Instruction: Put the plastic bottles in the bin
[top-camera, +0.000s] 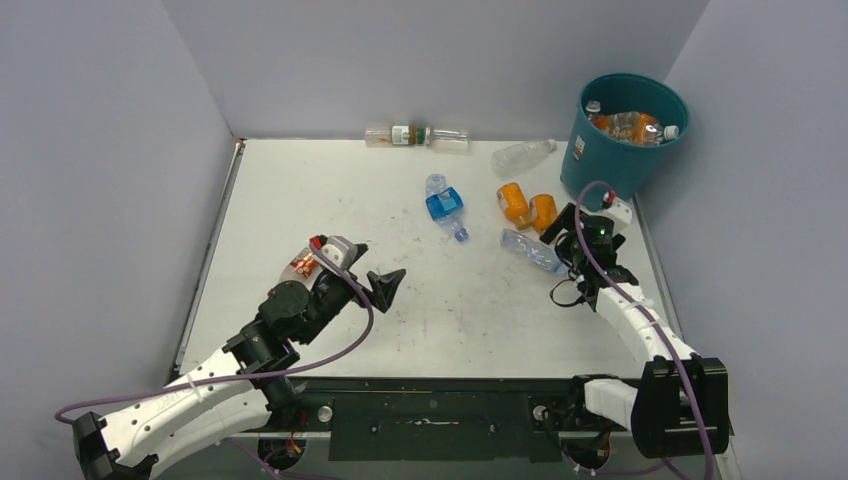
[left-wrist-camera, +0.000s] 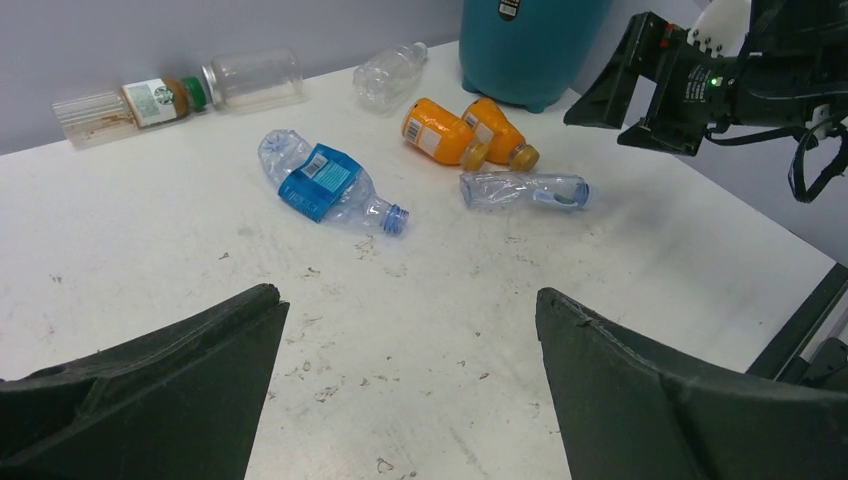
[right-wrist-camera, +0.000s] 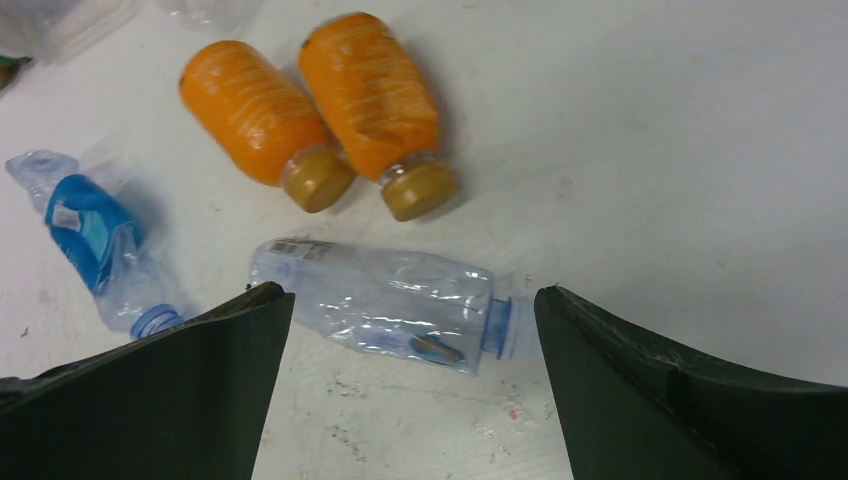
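My right gripper (top-camera: 590, 230) hangs open over a clear bottle (top-camera: 530, 250), which lies between its fingers in the right wrist view (right-wrist-camera: 370, 300). Two orange bottles (top-camera: 513, 204) lie just behind it. A crumpled blue-label bottle (top-camera: 446, 205) is at the middle, two clear containers (top-camera: 400, 136) along the back wall, another clear bottle (top-camera: 520, 158) near the bin. My left gripper (top-camera: 375, 275) stands open and empty at the left, partly covering a bottle with red label (top-camera: 300, 262). The teal bin (top-camera: 610, 165) holds several bottles.
The table (top-camera: 450, 320) is clear at the front middle and back left. Grey walls (top-camera: 400, 60) enclose it at the back and sides; the bin stands in the back right corner.
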